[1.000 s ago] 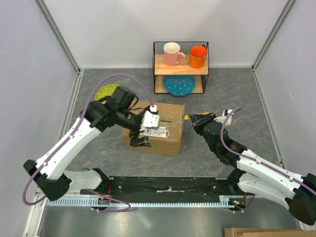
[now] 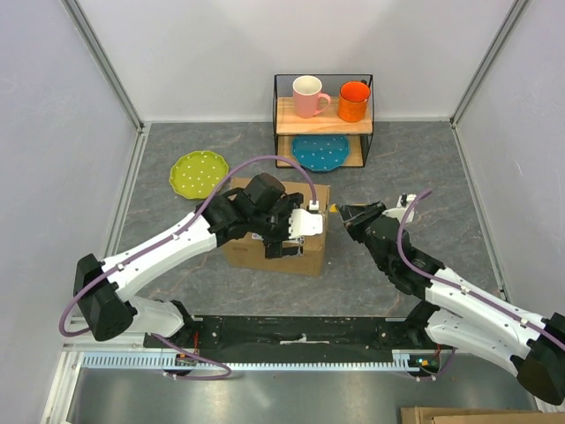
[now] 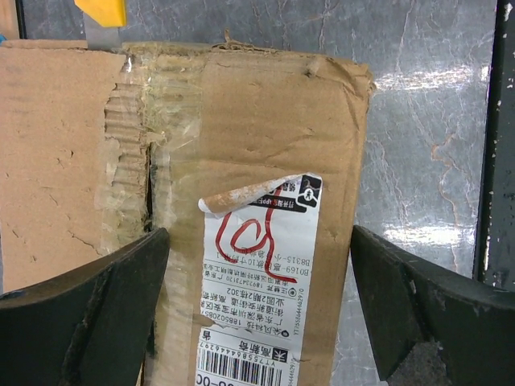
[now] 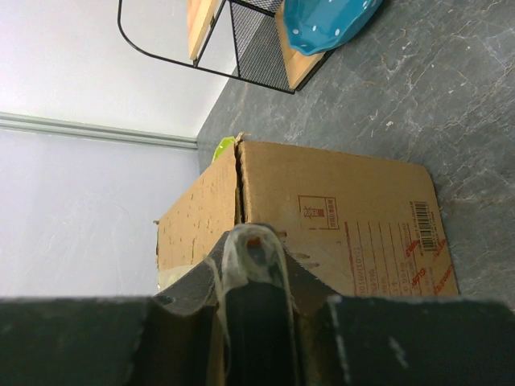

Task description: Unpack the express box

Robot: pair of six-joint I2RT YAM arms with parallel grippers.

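Observation:
A taped cardboard box point(image 2: 305, 265) rests on the grey table, with a white printed label point(image 3: 257, 281) on its near side. My left gripper is open over that side, one finger at each side of the label in the left wrist view; contact with the cardboard is unclear. At the box's right end, my right gripper point(image 2: 346, 214) is shut on a yellow-tipped cutter point(image 2: 334, 208). The cutter's yellow tip point(image 3: 105, 10) and a flat grey blade appear by the box edge in the left wrist view. Much of the box top is hidden by the left arm.
Behind the box stands a black wire rack with a pink mug point(image 2: 307, 95), an orange mug point(image 2: 354, 102) and a blue plate point(image 2: 320, 152). A green dotted plate point(image 2: 199, 174) lies back left. Bare table point(image 2: 433, 177) extends to the right.
My left gripper has moved right and a little downward in the top view, now covering most of the label. The right arm and the box look nearly unmoved.

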